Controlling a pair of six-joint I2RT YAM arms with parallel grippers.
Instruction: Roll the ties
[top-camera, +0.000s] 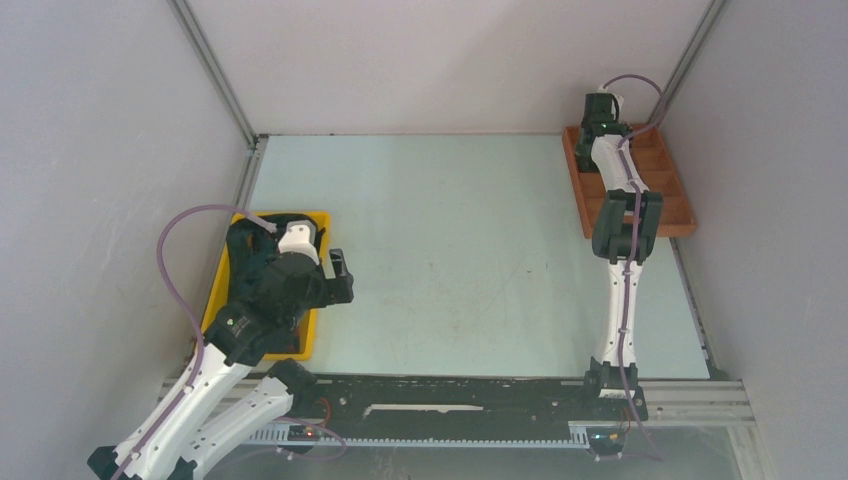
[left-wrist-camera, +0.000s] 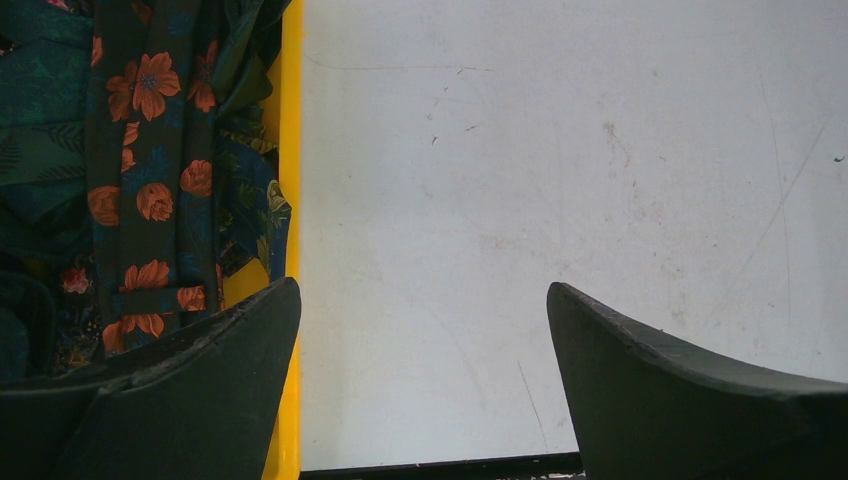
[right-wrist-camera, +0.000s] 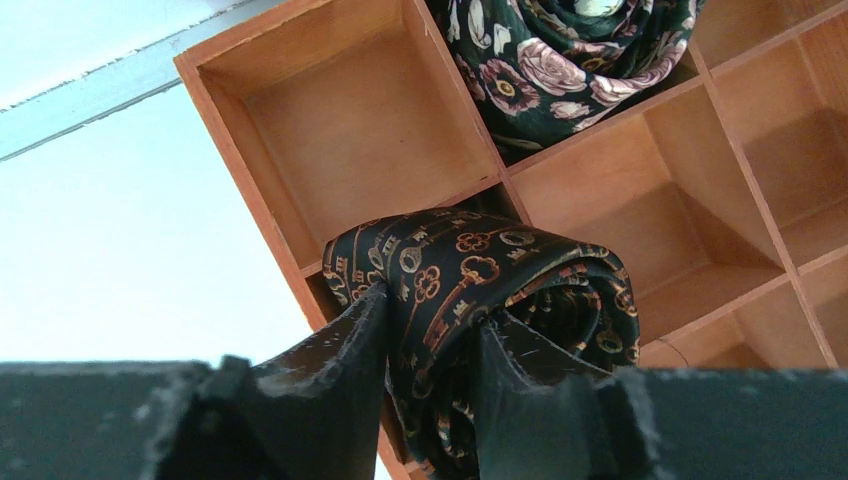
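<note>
A dark rolled tie with gold key patterns (right-wrist-camera: 450, 262) sits over a compartment at the edge of the wooden divided box (right-wrist-camera: 245, 185) in the right wrist view. Fabric fills the space between the fingers of my right gripper, which stand part way apart; how firmly they press cannot be seen. Its lower part is hidden by the fingers. On the left, my left gripper is open and empty over bare table, beside the yellow bin (left-wrist-camera: 290, 150). Inside that bin lie several ties, including a dark one with orange flowers (left-wrist-camera: 155, 160).
A rolled floral tie (right-wrist-camera: 560, 75) occupies another compartment of the box. An empty compartment (right-wrist-camera: 370, 115) lies between the box's corner and the key-patterned tie; others are also empty. The middle of the table (top-camera: 430, 250) is clear.
</note>
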